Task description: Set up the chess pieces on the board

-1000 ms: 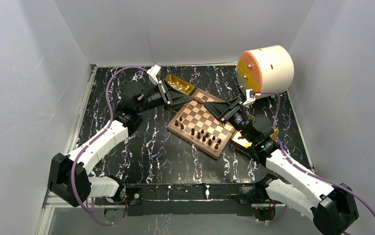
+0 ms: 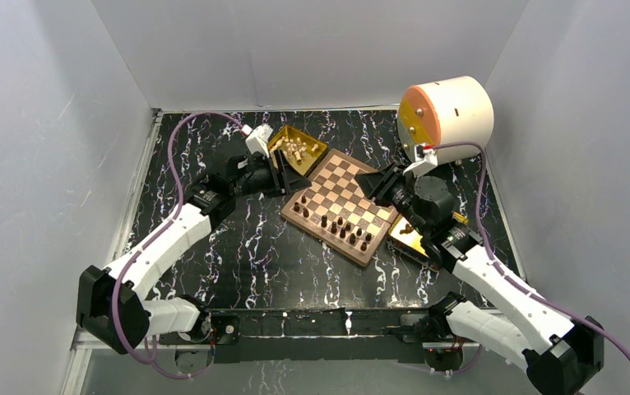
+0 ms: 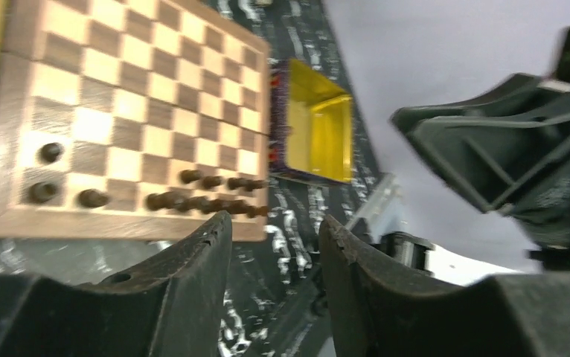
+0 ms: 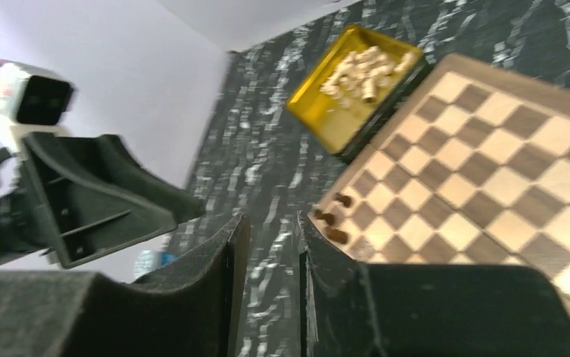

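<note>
The chess board (image 2: 343, 185) lies at an angle mid-table. Several dark pieces stand along its near side; dark pawns (image 4: 343, 199) are at its left corner. My left gripper (image 2: 306, 184) is above the board's left side, its fingers (image 3: 211, 245) apart and empty. My right gripper (image 2: 361, 183) hovers over the far right part, a narrower gap between its fingers, also empty. Light pieces (image 4: 369, 71) fill the back-left yellow tray (image 4: 315, 111). The right yellow tray (image 3: 308, 126) is partly hidden by my right arm in the top view.
A large white and orange cylinder (image 2: 456, 119) stands at the back right. Grey walls (image 2: 312, 58) enclose the table. The dark marbled tabletop (image 2: 250, 247) is clear in front of and left of the board.
About a second ago a brown piece showed between the two grippers; it is not visible between them now. Both grippers have since drawn apart, left one leftward, right one rightward.
</note>
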